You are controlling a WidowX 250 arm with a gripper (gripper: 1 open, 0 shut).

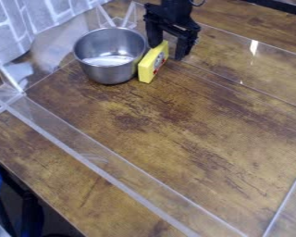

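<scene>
A black gripper (173,33) reaches in from the top of the camera view, its lower end just above and behind a yellow box (152,65) that has some printing on it. The box stands beside a steel pot (108,57), on the pot's right. The gripper looks open, though its fingertips are small and dark, and I see nothing clearly held between them.
A clear plastic barrier (107,171) runs round the wooden table (200,139). Crumpled light cloth (21,28) lies at the upper left. The middle and right of the table are clear.
</scene>
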